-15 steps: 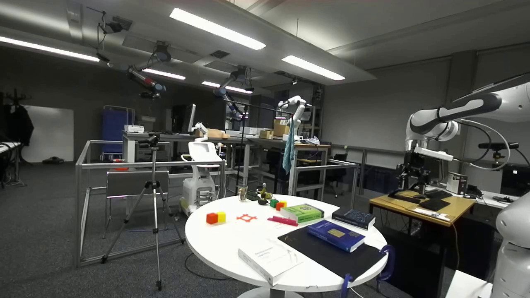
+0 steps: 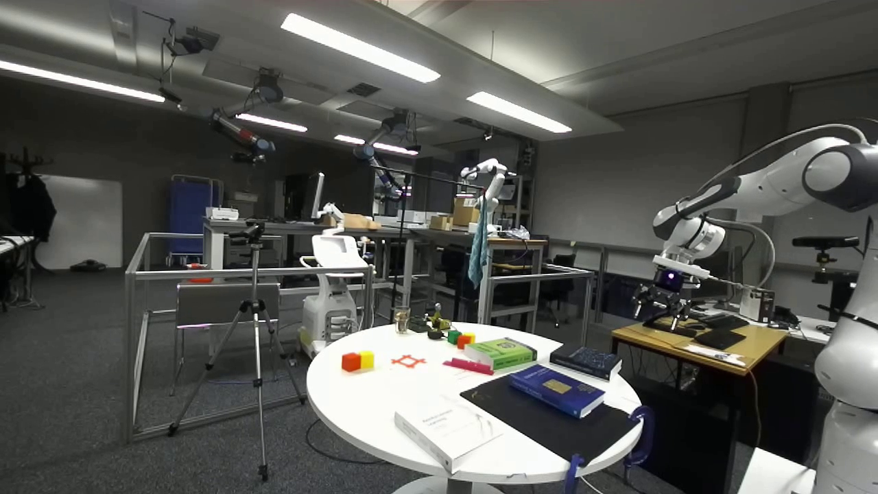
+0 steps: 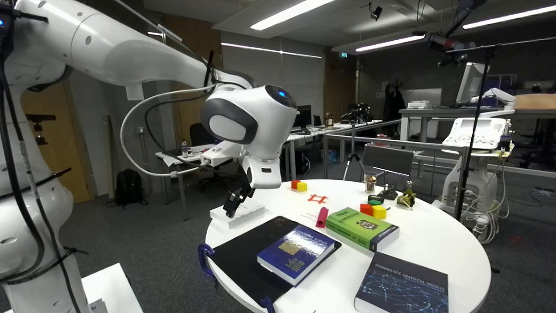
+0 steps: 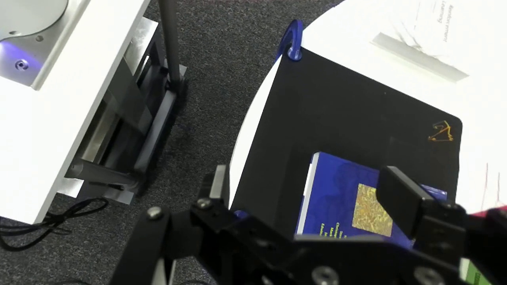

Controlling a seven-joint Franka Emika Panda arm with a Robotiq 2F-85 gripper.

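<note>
My gripper stands open, its two fingers wide apart with nothing held between them. In exterior view 1 the gripper [image 2: 656, 314] hangs in the air right of the round table, higher than its top. Seen past the fingers in the wrist view is a blue book [image 4: 332, 190] with a gold square, lying on a black mat [image 4: 332, 109]. A green book [image 3: 359, 228], a dark book [image 3: 404, 284] and a white book [image 2: 448, 428] lie flat around the mat on the table.
Blue clamps [image 2: 645, 435] hold the mat at the table's edge. Red and yellow blocks [image 2: 351, 361], a red lattice piece [image 2: 408, 361], a pink object [image 2: 469, 366] and a glass [image 2: 401, 320] are on the tabletop [image 2: 337, 403]. Its left front part is bare.
My arm has shifted left in exterior view 1, and the gripper has gone from pointing nearly straight down to tilted. The books and blocks have not moved.
</note>
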